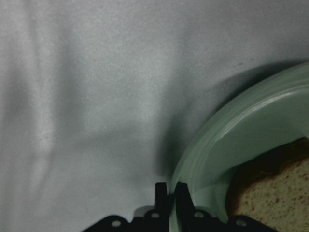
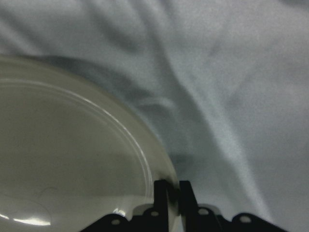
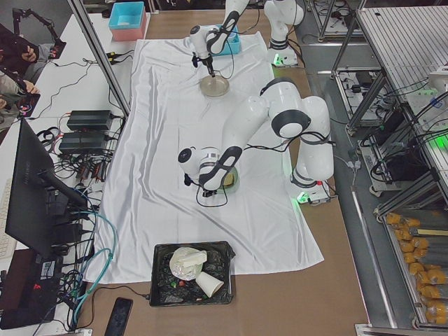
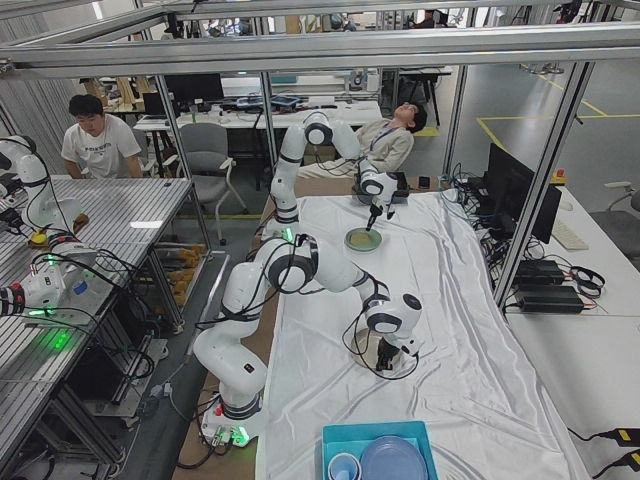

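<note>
A green plate [image 1: 251, 121] with a slice of bread [image 1: 270, 193] on it lies on the white cloth; my left gripper is at its rim, fingers close together with the rim between or just under them. A beige plate [image 2: 67, 145] lies at the other end of the cloth, and my right gripper is at its rim in the same way, fingers nearly closed over the edge. Whether either is firmly gripping is hard to tell.
A black tray [image 3: 161, 276] with bag and cup sits beyond the cloth at one end. A blue bin [image 4: 338, 440] with blue dishes is at the other end. The cloth between the plates is clear; a monitor [image 3: 35, 196] stands alongside.
</note>
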